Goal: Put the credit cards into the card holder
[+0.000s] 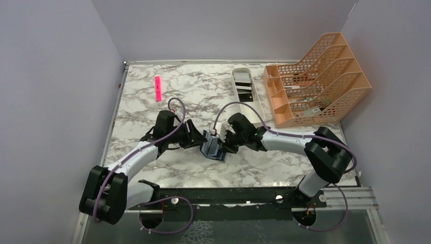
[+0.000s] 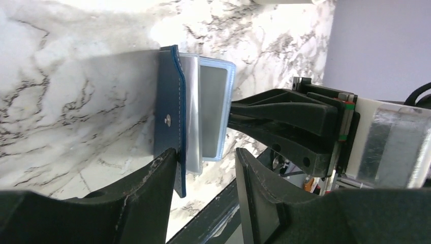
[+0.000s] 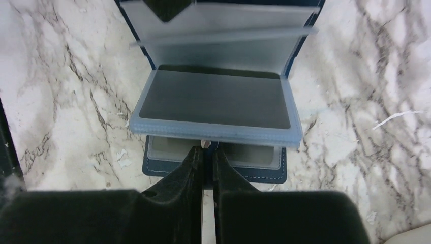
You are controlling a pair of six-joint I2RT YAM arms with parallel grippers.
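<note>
The blue card holder (image 1: pixel 211 147) with clear sleeves stands partly folded open between my grippers at the table's front middle. In the left wrist view its cover (image 2: pixel 167 101) is upright at my left gripper, whose fingers are part open, one touching the cover. My right gripper is shut on the holder's near edge; in the right wrist view the grey sleeve (image 3: pixel 213 96) tilts above it. A white tray (image 1: pixel 256 108) at the back holds several cards (image 1: pixel 243 86).
An orange mesh organiser (image 1: pixel 282 112) with assorted items fills the back right. A pink object (image 1: pixel 158 89) lies at the back left. The table's back left is clear except for the pink object.
</note>
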